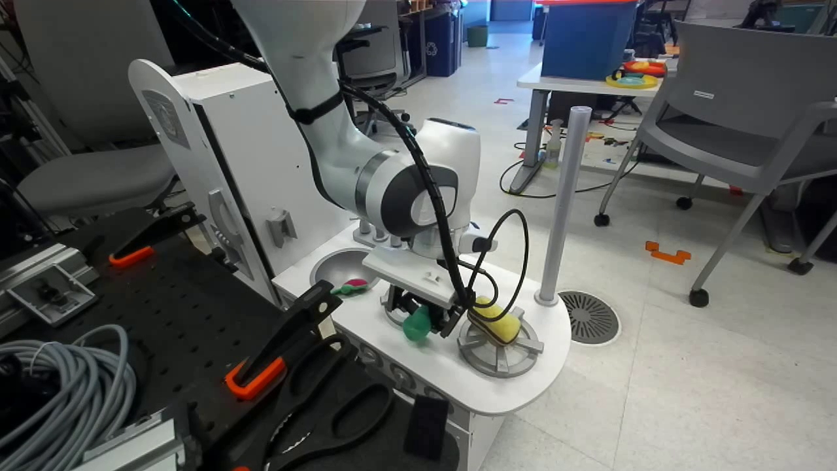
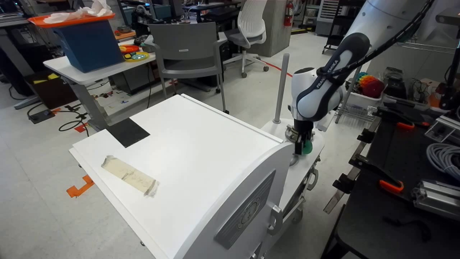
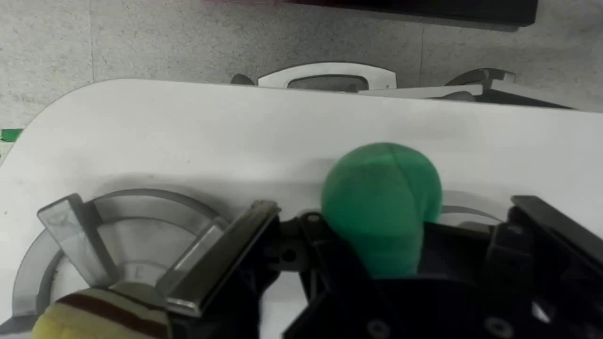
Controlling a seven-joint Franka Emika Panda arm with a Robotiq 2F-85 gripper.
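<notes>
A rounded green object (image 3: 381,203) lies between the fingers of my gripper in the wrist view. Its left side meets black finger parts, while a gap shows between it and the right finger. The fingers stand partly open. From the first exterior view, the green object (image 1: 417,324) sticks out at the front of the lowered gripper (image 1: 426,309), over the white countertop (image 1: 376,318). The second exterior view shows the green object (image 2: 307,147) beside the dark gripper (image 2: 302,144); its underside is hidden.
A yellow sponge (image 1: 496,320) rests on the near grey burner (image 1: 502,365), close to my gripper. A pink and green item (image 1: 351,287) is in the sink (image 1: 323,271). The upright grey post (image 1: 566,204) rises at the counter's end.
</notes>
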